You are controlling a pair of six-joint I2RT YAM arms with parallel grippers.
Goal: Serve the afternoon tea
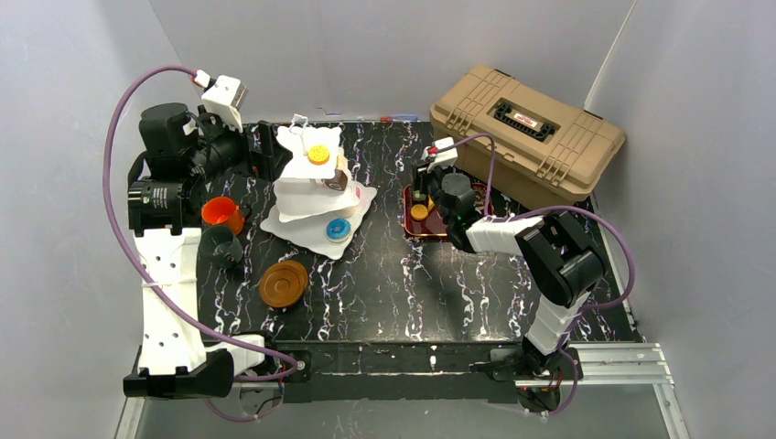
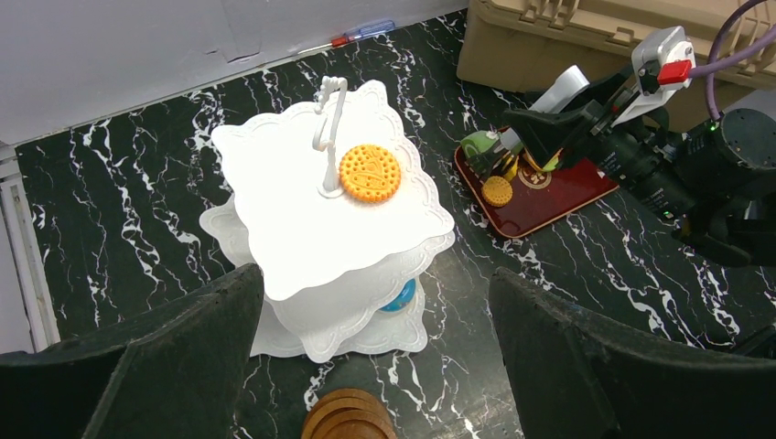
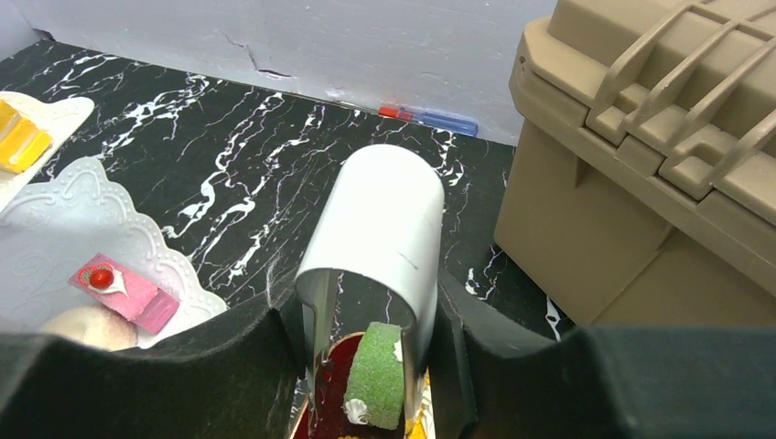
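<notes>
My left gripper (image 1: 267,151) stands open and empty beside the tiered white stand (image 2: 302,242). An orange biscuit (image 2: 370,173) lies on the stand's top tier. In the right wrist view, bent white tongs (image 3: 377,206) sit between the spread fingers of my right gripper; whether the fingers press on them I cannot tell. The tongs' two arms reach down on either side of a green cake (image 3: 375,375) on the dark red tray (image 2: 523,218). A small round biscuit (image 2: 497,191) lies on this tray. A blue-topped round sweet (image 1: 338,230) rests on the bottom tier.
An orange cup (image 1: 220,212), a dark cup (image 1: 220,247) and a brown round plate (image 1: 284,284) stand at the left. A tan case (image 1: 531,133) rises close behind the right gripper. The front middle of the table is clear.
</notes>
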